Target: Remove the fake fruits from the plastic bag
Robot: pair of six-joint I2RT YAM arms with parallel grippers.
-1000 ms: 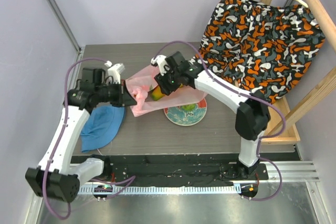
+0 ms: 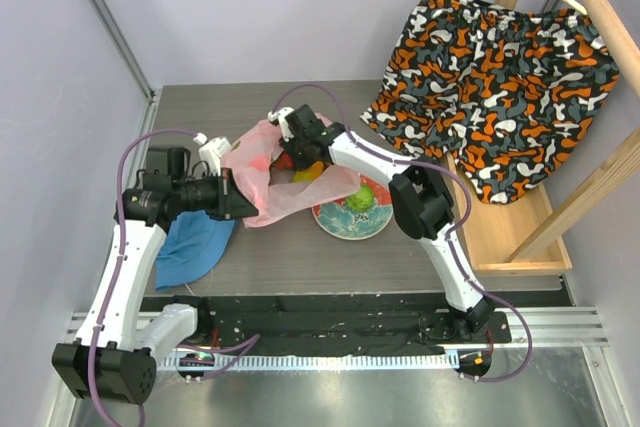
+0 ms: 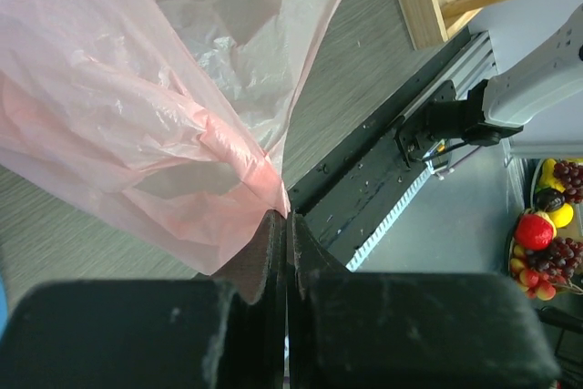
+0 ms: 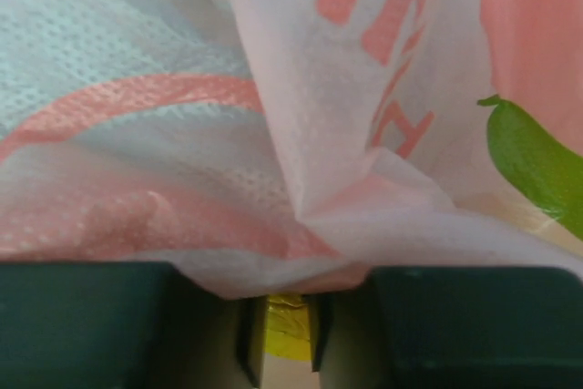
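Pinched at its rim, the thin pink-white plastic bag (image 3: 118, 107) runs up from my left gripper, which is shut on it. In the top view the bag (image 2: 330, 185) lies spread with its mouth open; a red fruit (image 2: 283, 162) and a yellow fruit (image 2: 309, 173) show inside. My right gripper (image 2: 296, 151) reaches into the bag over them. Its fingers (image 4: 351, 334) stand a narrow gap apart, with yellow (image 4: 288, 321) visible between them; a firm hold does not show. Bag film covers part of the right wrist view, beside a green fruit (image 4: 537, 166).
A patterned plate (image 2: 350, 227) with a green fruit (image 2: 361, 199) stands right of the bag. Blue cloth (image 2: 190, 252) lies under the left arm. A wooden rack (image 2: 520, 247) with hanging camouflage cloth (image 2: 480, 87) borders the right. The table's front middle is clear.
My right gripper has moved left, deeper into the bag, and its fingers have drawn closer together. The bag's right side has shifted left, baring the plate. My left arm moved slightly, still at the bag.
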